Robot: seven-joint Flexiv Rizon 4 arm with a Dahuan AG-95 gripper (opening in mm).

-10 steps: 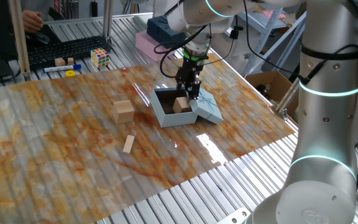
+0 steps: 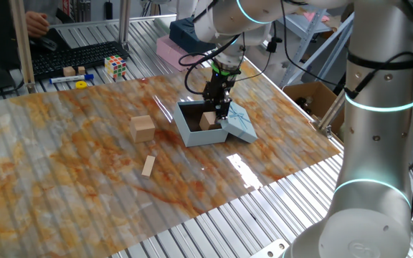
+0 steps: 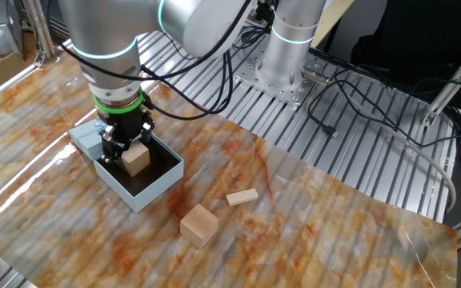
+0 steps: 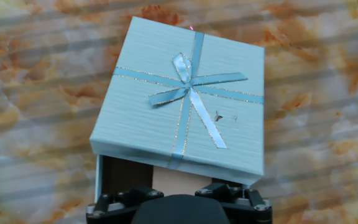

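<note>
A light-blue open box (image 2: 205, 141) with a dark inside stands on the marbled table. Its lid (image 4: 166, 56), tied with a blue ribbon bow, sits askew beside it, overlapping the box's edge in the wrist view. Inside the box is a wooden block (image 3: 137, 159), close to my gripper (image 3: 130, 144), which points down at the lid side of the box. Only the block's pale top shows past the lid in the wrist view, between the two finger linkages. The fingertips are hidden there, so whether they touch the block cannot be made out.
A wooden cube (image 2: 143, 129) and a thin wooden piece (image 2: 148, 166) lie outside the box on bare table. Farther off are a Rubik's cube (image 2: 115, 67), a keyboard (image 2: 70, 63) and a pink box (image 2: 172, 54). A person's hand (image 2: 37, 24) shows at the back left.
The gripper has shifted very slightly over the box. The box, lid and wooden pieces look unmoved.
</note>
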